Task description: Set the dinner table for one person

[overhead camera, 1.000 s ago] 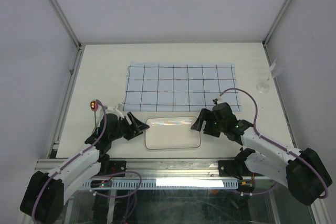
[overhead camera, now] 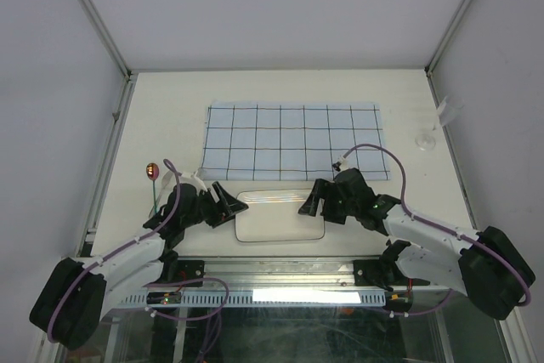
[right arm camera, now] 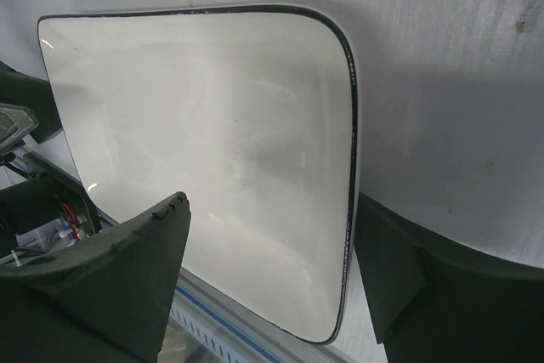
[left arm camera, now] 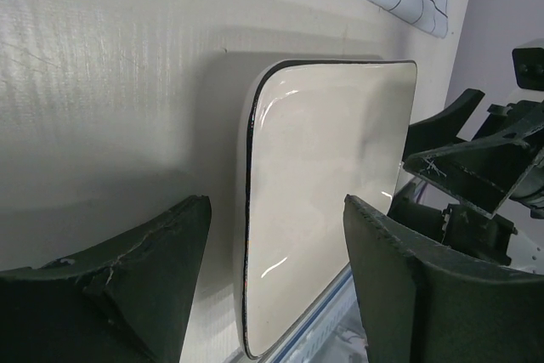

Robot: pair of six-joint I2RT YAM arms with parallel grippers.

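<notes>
A white rectangular plate [overhead camera: 279, 220] with a dark rim lies near the front edge of the table. At its left end is my left gripper [overhead camera: 229, 204], open, with the plate's short edge between its fingers in the left wrist view, where the plate [left arm camera: 319, 176] appears tilted by the angle. My right gripper [overhead camera: 316, 199] stands open around the right edge; in the right wrist view, one finger [right arm camera: 140, 274] is over the plate [right arm camera: 212, 125] and the other outside it. Behind the plate, a white checked cloth [overhead camera: 293, 139] is spread flat.
A clear wine glass [overhead camera: 427, 138] stands at the far right. On the left, a spoon with a red and dark bowl [overhead camera: 153, 172] lies beside pale utensils partly hidden by my left arm. Free table shows behind the cloth.
My right gripper has moved left, further over the plate's right end. The left gripper has shifted slightly right. Plate and cloth have not moved.
</notes>
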